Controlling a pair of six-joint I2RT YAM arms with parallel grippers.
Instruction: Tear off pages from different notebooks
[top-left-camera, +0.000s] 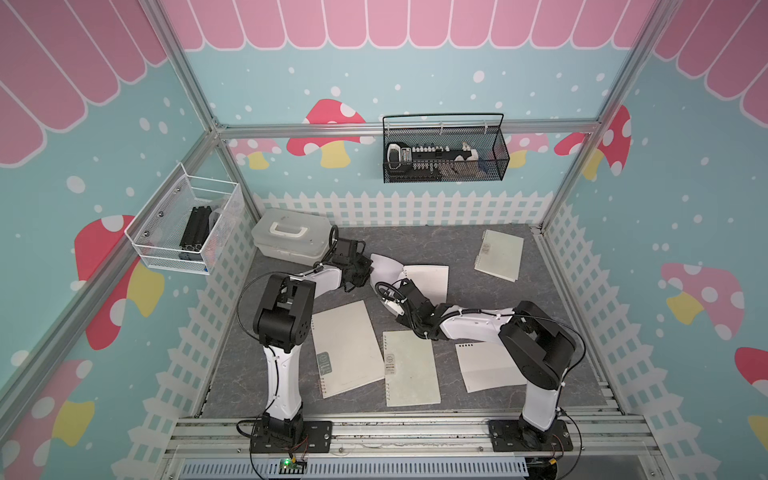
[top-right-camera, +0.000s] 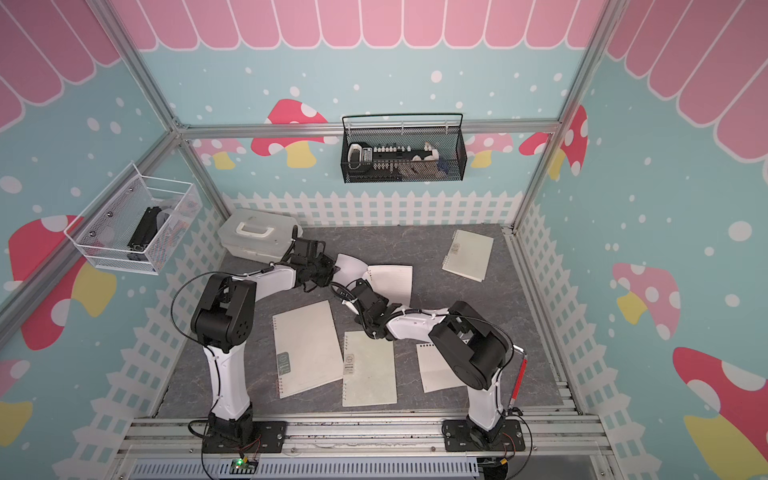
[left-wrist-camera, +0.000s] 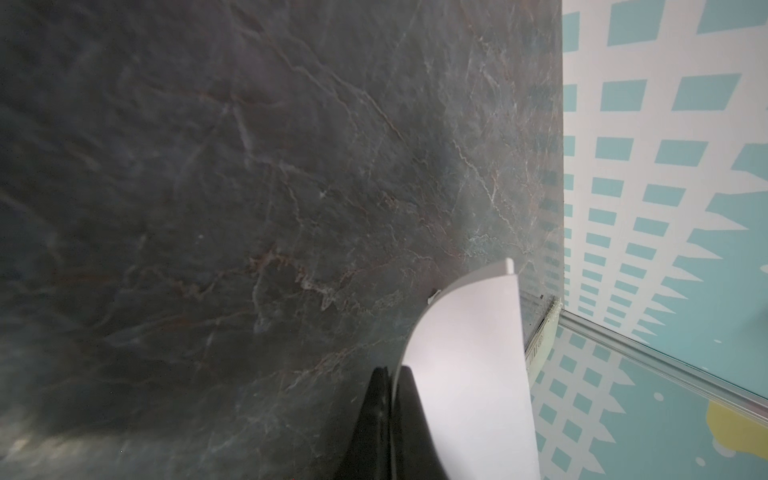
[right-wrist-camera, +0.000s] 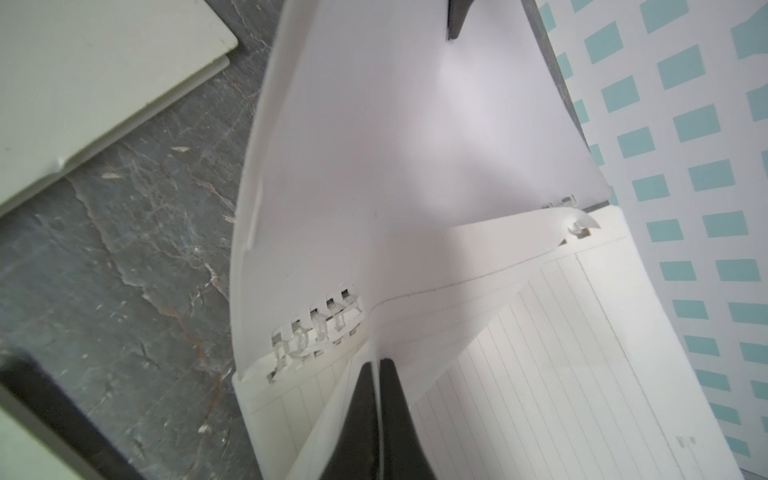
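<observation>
An open spiral notebook (top-left-camera: 432, 280) lies mid-table at the back, its lined sheets showing in the right wrist view. My left gripper is shut on the edge of its raised white flap (left-wrist-camera: 472, 368). My right gripper is shut on a lined page (right-wrist-camera: 456, 280), which is creased and lifted off the sheets below. That page's upper edge stands away from the binding in the middle, and its far corner curls close to the rings there. At the near end, several binding rings (right-wrist-camera: 317, 324) are exposed. The right forearm partly covers the notebook in the top views.
Closed notebooks lie at the front left (top-left-camera: 348, 348), front middle (top-left-camera: 412, 368) and back right (top-left-camera: 500, 254). A loose sheet (top-left-camera: 488, 365) with punched holes lies under the right arm. A grey case (top-left-camera: 293, 236) stands behind the left gripper. Bare table shows at right.
</observation>
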